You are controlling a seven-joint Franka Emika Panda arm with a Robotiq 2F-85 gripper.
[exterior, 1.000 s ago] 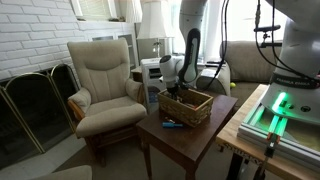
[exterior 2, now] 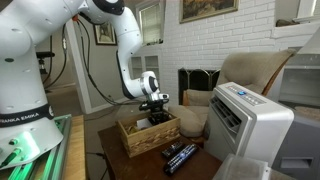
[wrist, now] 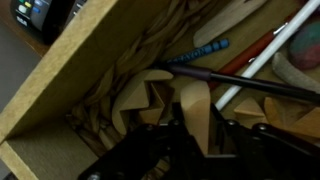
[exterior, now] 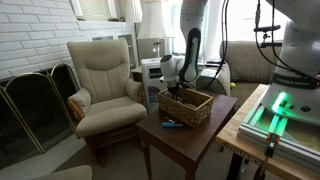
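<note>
A woven basket point(exterior: 188, 113) stands on the dark wooden table, and my gripper is down inside it. In the wrist view, a smooth tan wooden piece point(wrist: 196, 103) stands between the fingers, which are shut on it. Its lower end is hidden by the dark fingers. Around it in the basket lie other wooden pieces point(wrist: 139, 97), a black pen point(wrist: 240, 80), a white stick point(wrist: 262, 58) and a blue beaded item point(wrist: 198, 51). From both exterior views the fingertips are too small or hidden to make out.
On the table beside the basket lie remote controls point(exterior 2: 179, 159). A white appliance point(exterior 2: 245, 122) stands just to the right of them in exterior view 2. The basket's wall point(wrist: 60, 68) rises close to the gripper on its left. The table's right part is clear.
</note>
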